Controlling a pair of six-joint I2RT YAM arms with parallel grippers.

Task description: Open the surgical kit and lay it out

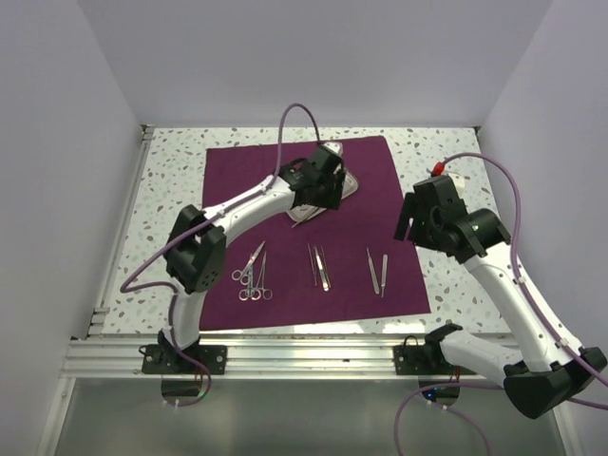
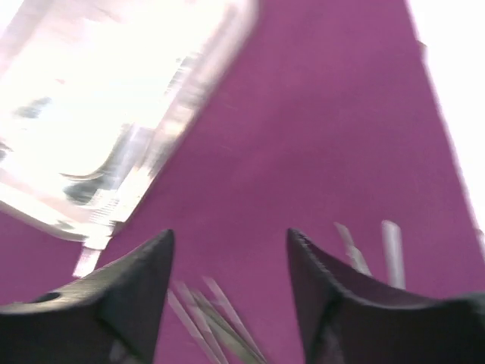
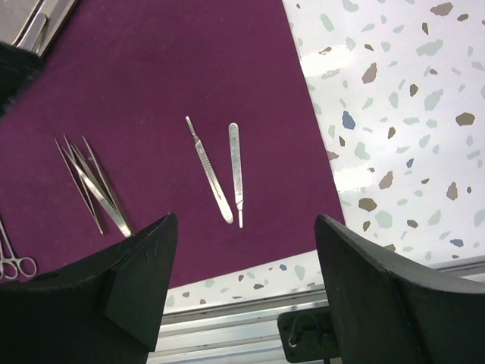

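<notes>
The metal kit tray (image 1: 347, 190) lies toward the back of the purple cloth, partly under my left gripper (image 1: 328, 190), which is open; its wrist view is blurred. A thin instrument (image 1: 302, 218) lies at the tray's front edge. Scissor-like instruments (image 1: 255, 285) lie front left, tweezers (image 1: 321, 271) in the middle, two scalpel handles (image 3: 236, 163) (image 3: 212, 178) at the right. My right gripper (image 1: 413, 218) hovers above the cloth's right edge, fingers apart and empty.
The purple cloth (image 1: 228, 171) covers the middle of the speckled table (image 1: 161, 218). Bare table shows on both sides, with metal rails along the front edge.
</notes>
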